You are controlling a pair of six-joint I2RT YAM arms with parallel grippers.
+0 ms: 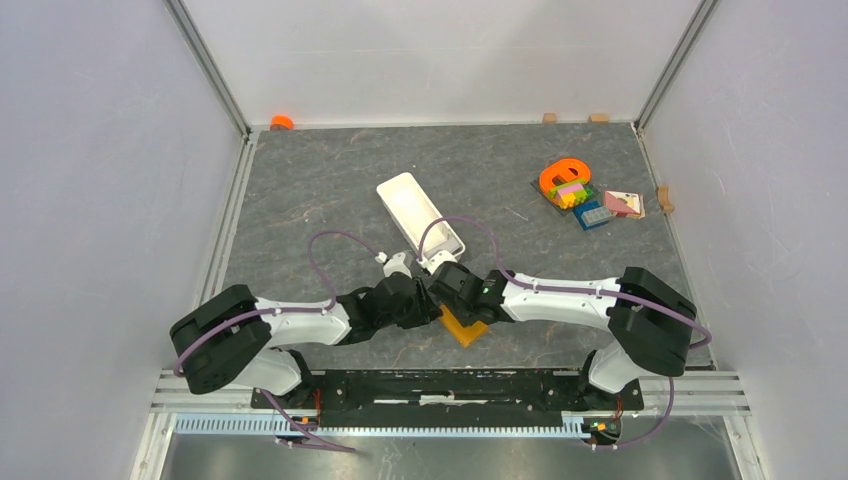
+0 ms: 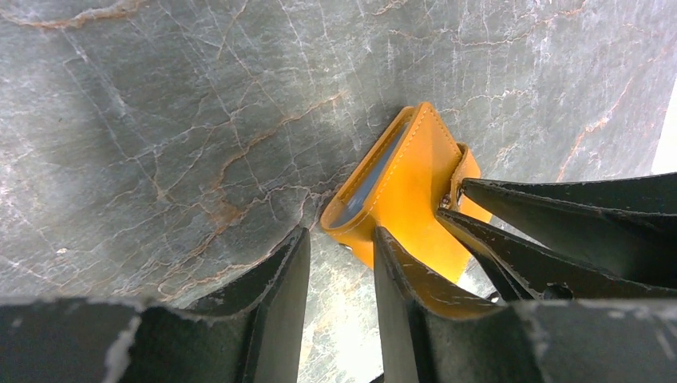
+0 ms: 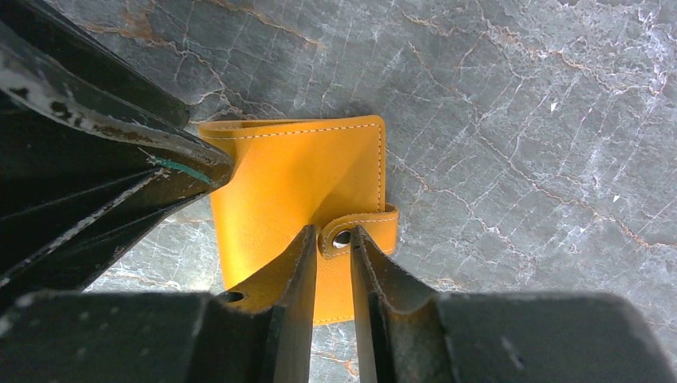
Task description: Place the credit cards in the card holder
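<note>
An orange leather card holder (image 1: 463,330) lies at the front middle, largely under the grippers. Its snap strap (image 3: 371,230) shows in the right wrist view, where my right gripper is at the snap, fingers nearly together; whether they grip the strap is unclear. In the left wrist view a grey-blue inner layer (image 2: 363,183) shows along the holder's open edge. My left gripper is at that edge; its fingertips are slightly apart in the picture, and what lies between them is hard to tell.
A white tray (image 1: 410,205) lies behind the grippers. An orange ring with coloured blocks (image 1: 568,192), a blue item (image 1: 590,215) and cards (image 1: 622,202) sit at the back right. The left of the table is clear.
</note>
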